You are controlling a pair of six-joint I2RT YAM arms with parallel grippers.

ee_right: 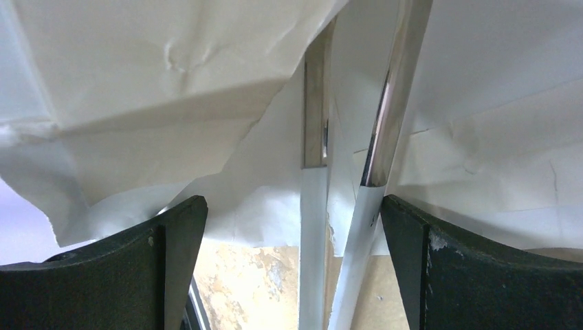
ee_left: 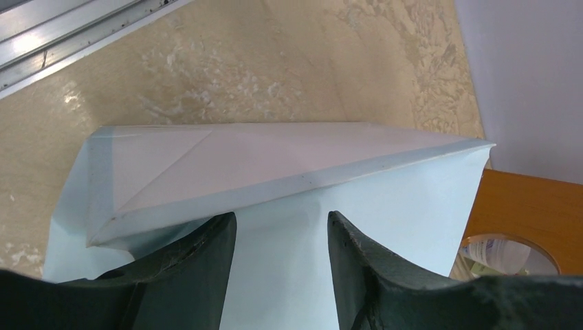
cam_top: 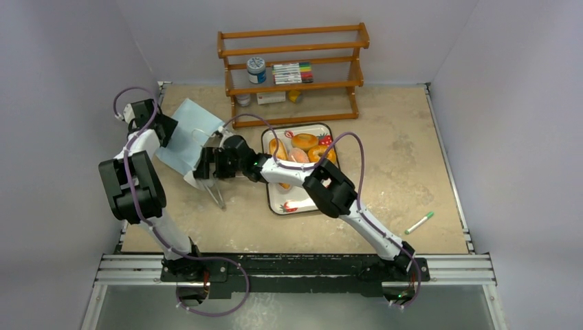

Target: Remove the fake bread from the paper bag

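The light blue paper bag (cam_top: 180, 146) lies at the table's left side, its folded end by my left gripper (cam_top: 165, 128) and its mouth toward my right gripper (cam_top: 212, 163). In the left wrist view, the left fingers stand open over the bag's blue side (ee_left: 282, 275), close to its folded pale end (ee_left: 261, 151). The right wrist view has the open right fingers (ee_right: 148, 265) at the bag's pale paper (ee_right: 158, 89). Two narrow handle strips (ee_right: 313, 227) run between them, one touching or nearly touching the right-hand finger. No bread shows inside the bag.
A white tray (cam_top: 276, 201) with several fake breads (cam_top: 304, 141) stands mid-table, partly under my right arm. Behind it is a wooden rack (cam_top: 295, 50) holding a jar (cam_top: 256, 70) and markers. A green-capped marker (cam_top: 419, 223) lies at right; that side is mostly clear.
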